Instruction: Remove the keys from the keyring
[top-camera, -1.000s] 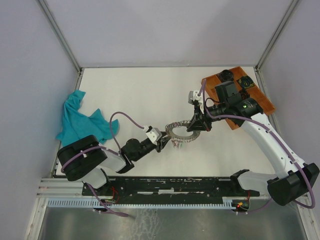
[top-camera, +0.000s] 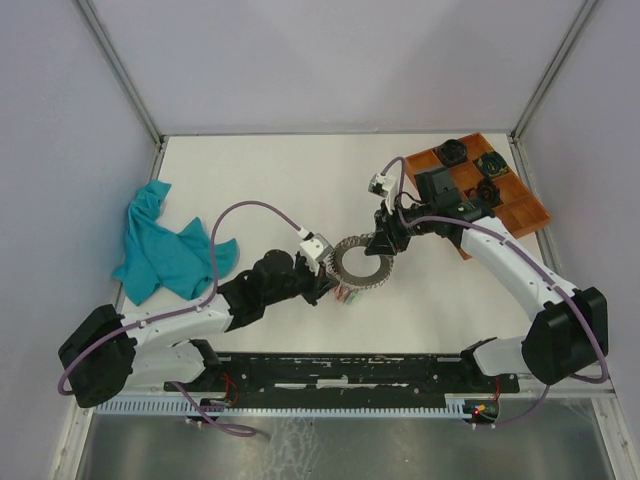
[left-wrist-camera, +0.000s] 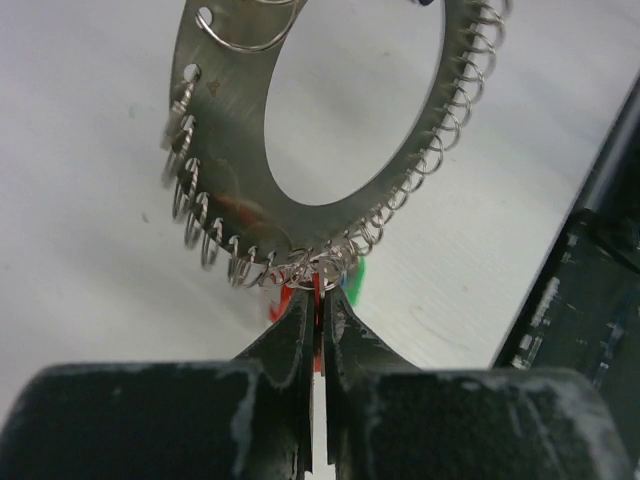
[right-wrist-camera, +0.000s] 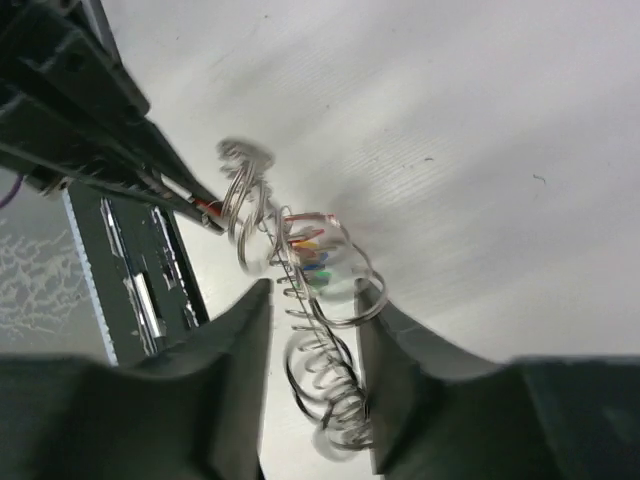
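Note:
The keyring, a flat metal ring edged with wire loops, hangs between my grippers. My left gripper is at its left side; in the left wrist view its fingertips are closed on a thin red piece at the lower loops. My right gripper is at the ring's upper right, fingers part apart around the ring, which appears edge-on in the right wrist view; its grip is unclear. Small coloured keys, red among them, show below the ring, partly hidden by loops and fingers.
A teal cloth lies at the left of the white table. A wooden tray with black items stands at the back right. Open table surrounds the grippers.
Both arms have shifted somewhat, the right one slightly leftward. The ring now appears more face-on in the top view, with my left gripper at its left side.

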